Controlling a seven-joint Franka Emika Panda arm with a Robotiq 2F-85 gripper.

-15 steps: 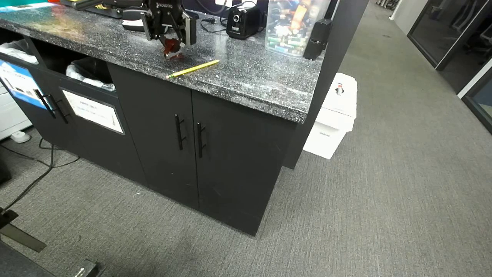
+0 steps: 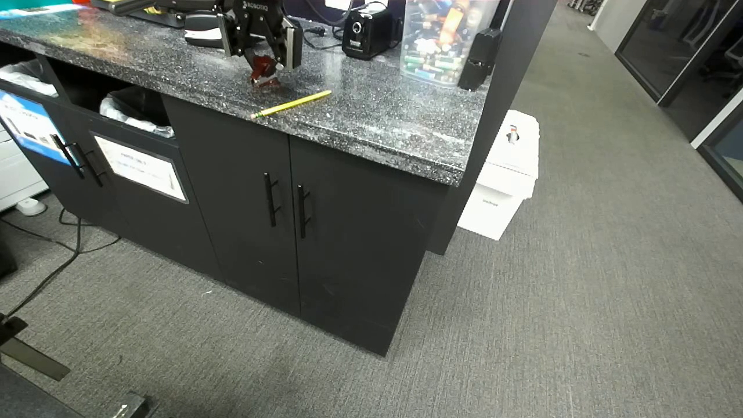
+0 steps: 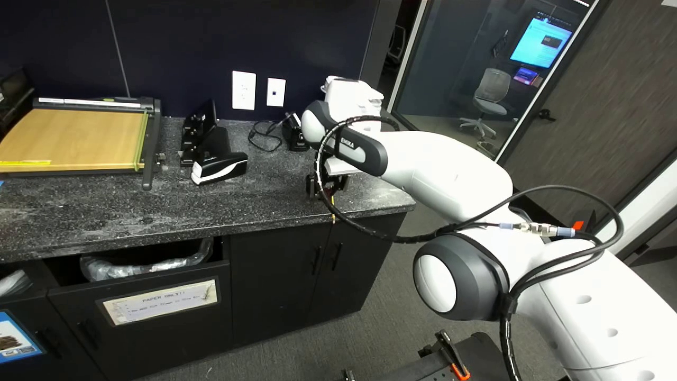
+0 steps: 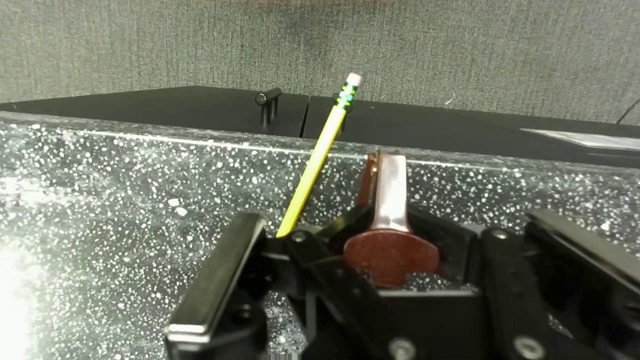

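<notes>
My gripper (image 2: 264,62) is over the speckled counter near its front edge, pointing down. Between its fingers it grips a dark red staple remover (image 4: 391,255), whose shiny metal strip shows in the wrist view. In exterior view 1 the remover's lower end is at or just above the counter; I cannot tell if it touches. A yellow pencil (image 4: 313,168) lies beside it, its eraser end sticking out past the counter's edge. From exterior view 2, the arm and its cable largely cover the gripper.
A black pencil sharpener (image 2: 368,31) and a clear bin of batteries (image 2: 439,52) stand behind and to the right. A black stapler (image 3: 219,166) and a paper cutter (image 3: 76,136) sit further left. Bare counter (image 2: 390,115) lies right of the pencil.
My gripper has shifted slightly to the right in exterior view 1, the red staple remover moving along with it. The pencil lies where it was.
</notes>
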